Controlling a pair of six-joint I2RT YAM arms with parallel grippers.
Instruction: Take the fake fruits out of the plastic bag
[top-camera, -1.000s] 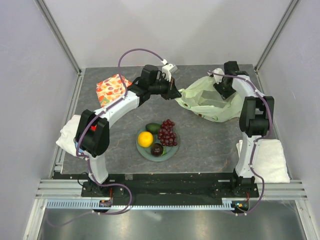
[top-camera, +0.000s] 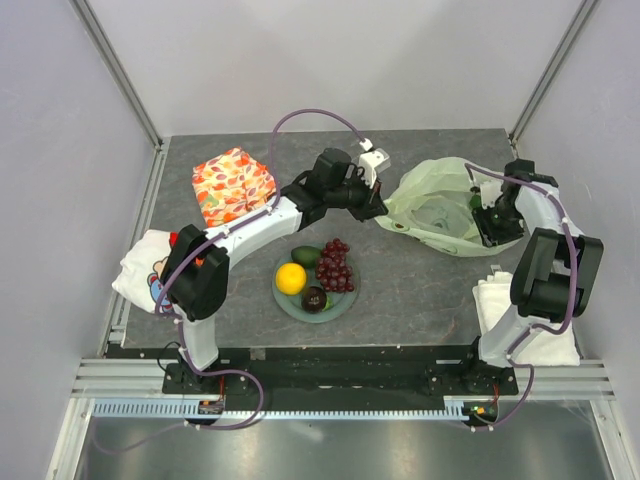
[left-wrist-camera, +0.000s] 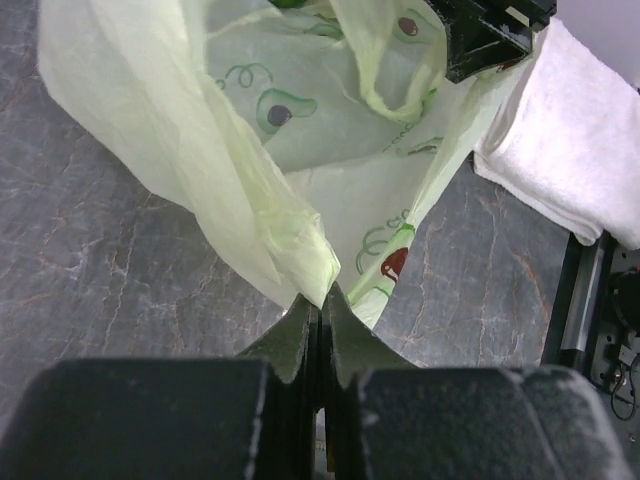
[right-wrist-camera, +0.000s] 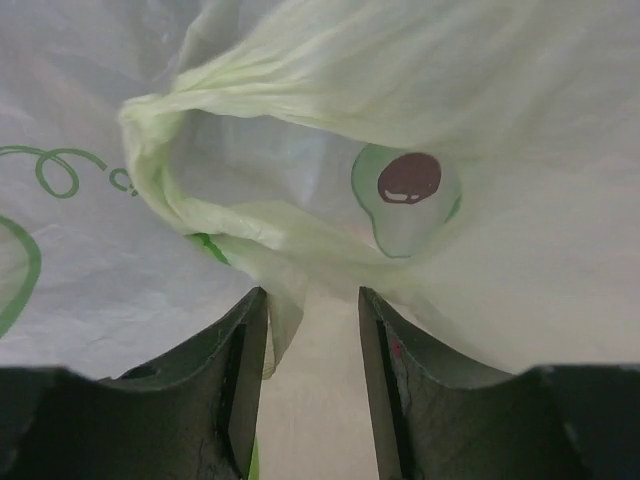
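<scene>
The pale green plastic bag (top-camera: 430, 185) lies open at the right rear of the table. My left gripper is shut on the bag's edge, holding its mouth up. My right gripper is inside the bag at its right end, fingers partly apart; only bag film shows near them. Something green (top-camera: 475, 201) shows in the bag beside the right arm, mostly hidden. A plate (top-camera: 284, 303) holds an orange (top-camera: 291, 279), a dark green avocado (top-camera: 306, 256), purple grapes (top-camera: 333, 268) and a dark round fruit (top-camera: 314, 299).
An orange patterned cloth bag (top-camera: 232, 186) lies at the left rear, with a white printed bag (top-camera: 143, 271) at the left edge. A folded white towel (top-camera: 530, 325) is at the front right. Bare table (top-camera: 415, 300) lies between plate and towel.
My right gripper has swung toward the front and somewhat right into the bag's right end. The left gripper has moved right and slightly forward with the bag's edge, and the bag has shifted right.
</scene>
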